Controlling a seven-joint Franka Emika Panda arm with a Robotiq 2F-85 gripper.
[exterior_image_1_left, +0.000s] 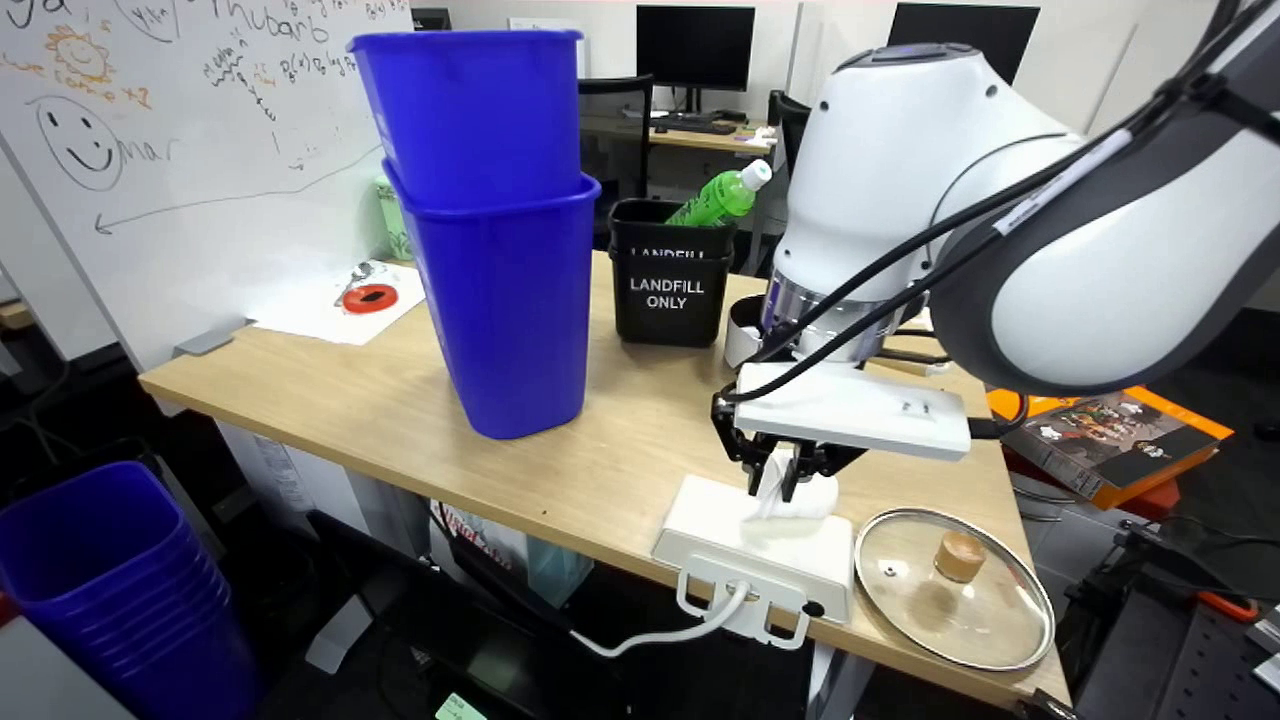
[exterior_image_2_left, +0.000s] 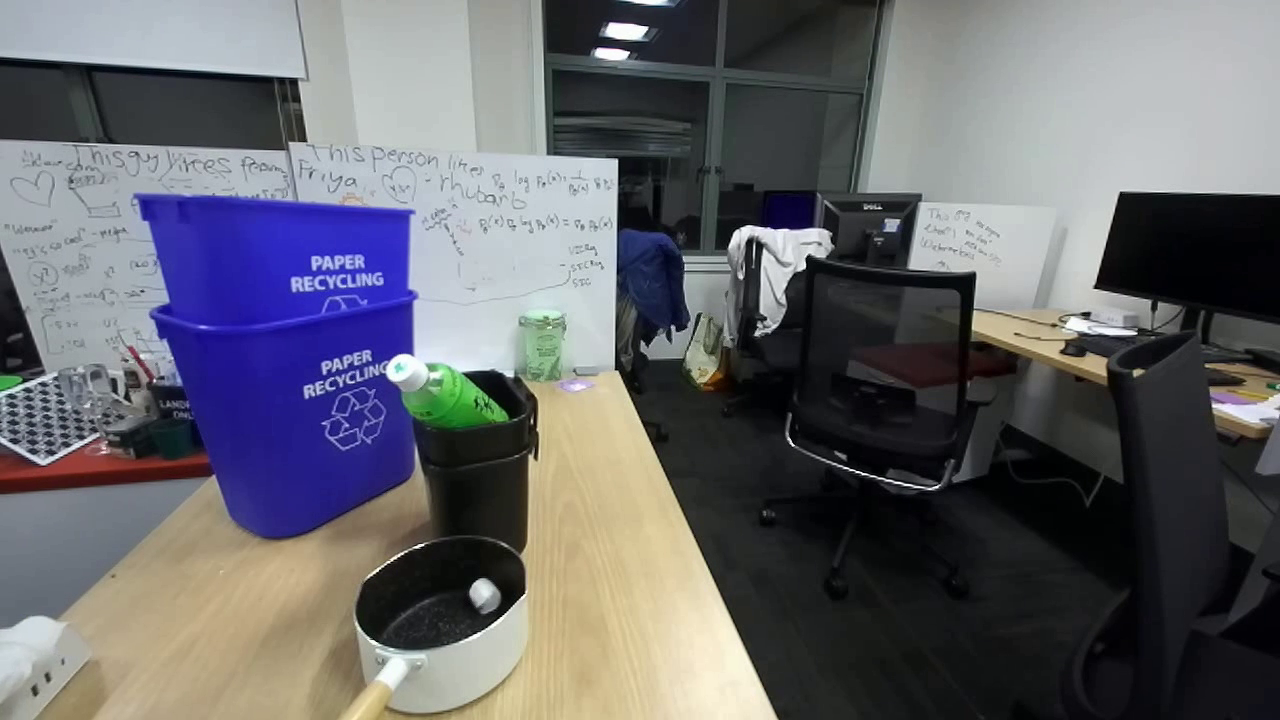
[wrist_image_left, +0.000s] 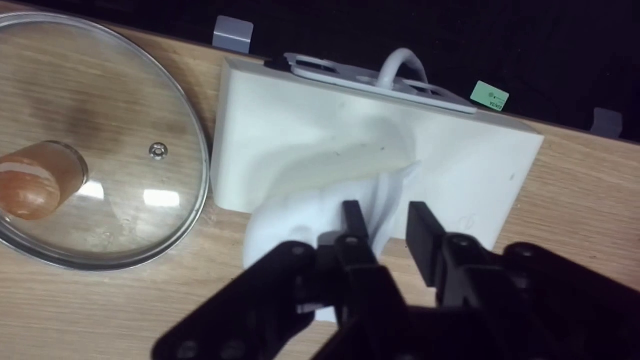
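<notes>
My gripper (exterior_image_1_left: 773, 480) is low over the white power strip (exterior_image_1_left: 750, 552), its fingers parted. In the wrist view a clear gap shows between the fingertips of the gripper. A lumpy white object with a flared end lies against and partly under the left finger, across the edge of the power strip (wrist_image_left: 474, 162) and onto the table. Part of the object reaches up between the fingers without being pinched by both. The arm hides some of it. From the second exterior view, only one end of the power strip (exterior_image_2_left: 54, 672) shows at the left edge.
A glass lid (exterior_image_1_left: 954, 588) with a wooden knob lies right beside the strip. Two stacked blue bins (exterior_image_1_left: 504, 312), black landfill bins (exterior_image_1_left: 672, 282) with a green bottle (exterior_image_1_left: 720, 198), and a white pot (exterior_image_2_left: 462, 654) holding a small white object stand farther back. The table's left-middle is clear.
</notes>
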